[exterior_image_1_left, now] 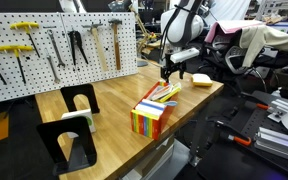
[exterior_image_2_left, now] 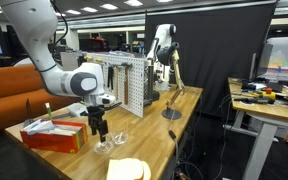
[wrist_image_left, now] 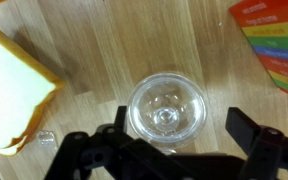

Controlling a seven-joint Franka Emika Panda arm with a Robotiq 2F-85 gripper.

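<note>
A clear round glass [wrist_image_left: 167, 108] shows from above in the wrist view, between the open fingers of my gripper and slightly ahead of them. Nothing is held. In exterior view 2, my gripper [exterior_image_2_left: 102, 134] hangs low over the table beside clear glassware [exterior_image_2_left: 104, 147]. Exterior view 1 has the gripper [exterior_image_1_left: 167, 75] just beyond the red box, where the glass is hard to make out. Whether the fingers touch the glass cannot be told.
A red box with rainbow stripes [wrist_image_left: 280, 40] stands to the right in the wrist view; bread-like slices [wrist_image_left: 12, 90] lie at the left. A small clear piece [wrist_image_left: 46, 138] sits near them. Black bookends [exterior_image_1_left: 69, 143] and a pegboard [exterior_image_1_left: 96, 45] are farther off.
</note>
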